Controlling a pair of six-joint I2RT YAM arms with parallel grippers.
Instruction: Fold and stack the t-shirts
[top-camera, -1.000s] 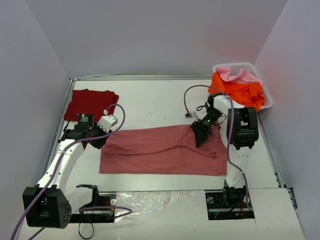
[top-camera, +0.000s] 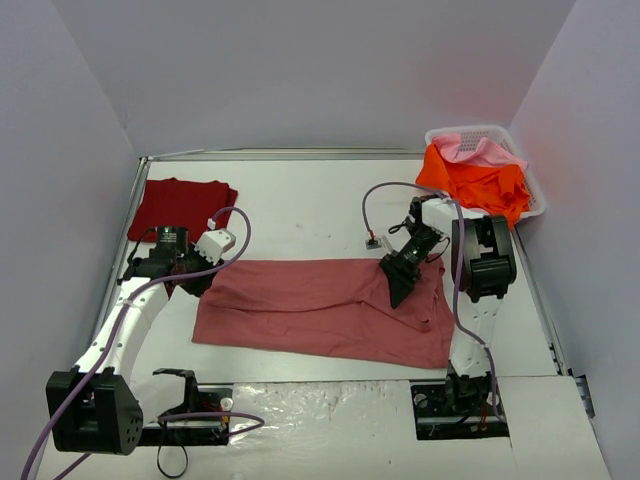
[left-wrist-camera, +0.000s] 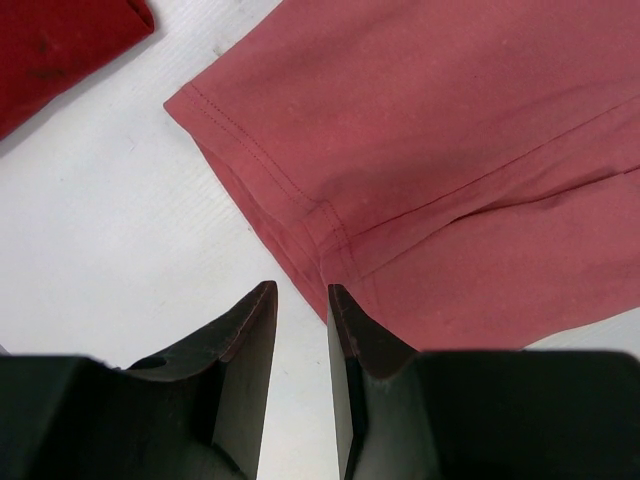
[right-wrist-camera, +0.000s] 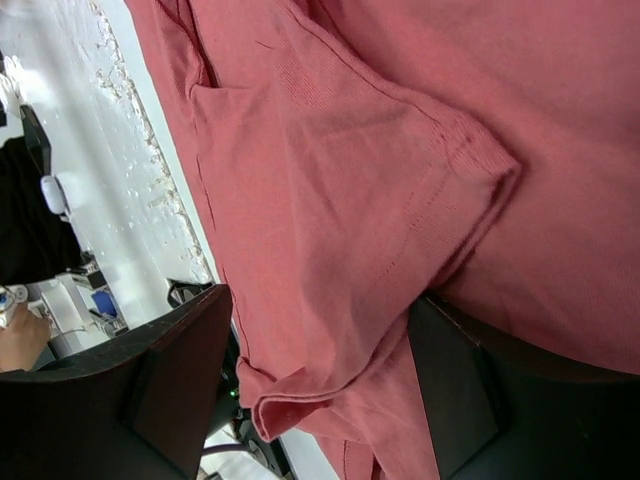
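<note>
A dusty-red t-shirt (top-camera: 300, 325) lies spread lengthwise, folded over, across the front of the table. At its left end is my left gripper, its fingers part open and empty, with the shirt's hemmed edge (left-wrist-camera: 325, 215) just ahead of the tips. Over the right part stands my right gripper. Its fingers are apart, and a raised, rumpled fold of the shirt (right-wrist-camera: 350, 210) shows between and beyond them without being pinched. A darker red folded shirt (top-camera: 185, 205) rests at the back left.
A white basket (top-camera: 537, 190) at the back right holds orange cloth (top-camera: 480, 190) and pink cloth (top-camera: 485, 152). Bare white table (top-camera: 310, 205) lies behind the spread shirt. Walls stand on the left, back and right.
The right gripper has shifted slightly toward the table's front. The spread shirt has slid a little frontward, mostly at its right end, and slightly left. The left arm looks nearly still.
</note>
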